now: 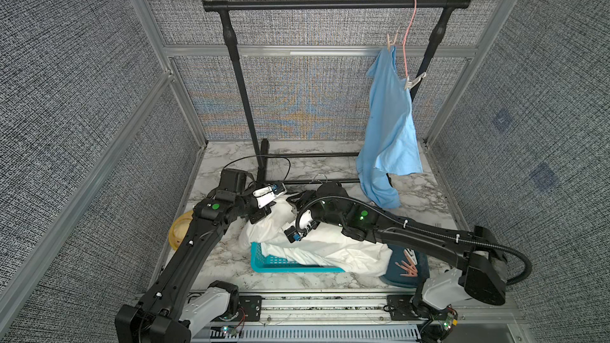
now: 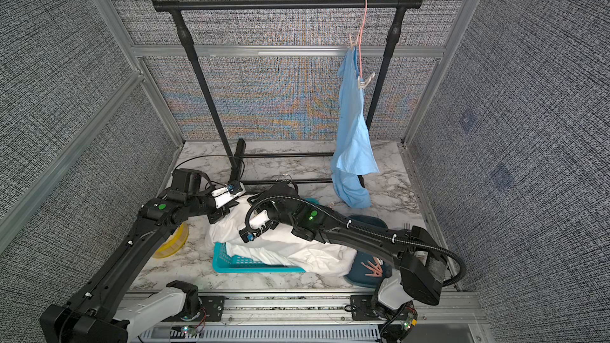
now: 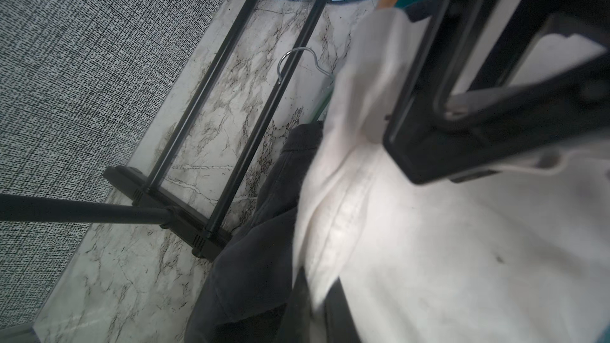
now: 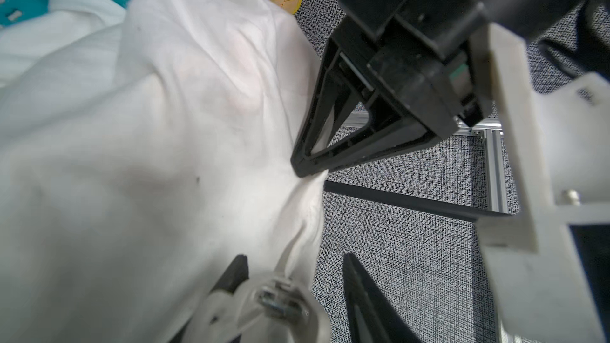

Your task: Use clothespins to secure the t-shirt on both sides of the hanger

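A white t-shirt [image 1: 330, 247] lies bunched over the teal basket [image 1: 267, 263]. My left gripper is shut on a gathered edge of it. My right gripper stands part open beside that edge, a pale clothespin [image 4: 279, 305] with a metal spring between its fingers; whether it is gripped is unclear. A wire hanger hook [image 3: 298, 50] shows beyond the shirt. A blue garment [image 1: 387, 127] hangs from a pink hanger [image 1: 406, 25] with clothespins on it.
The black rack [image 1: 336, 4] stands at the back. A dark tray [image 2: 362, 273] with loose clothespins is at front right, partly under my right arm. A yellow basket [image 2: 171, 244] sits at left.
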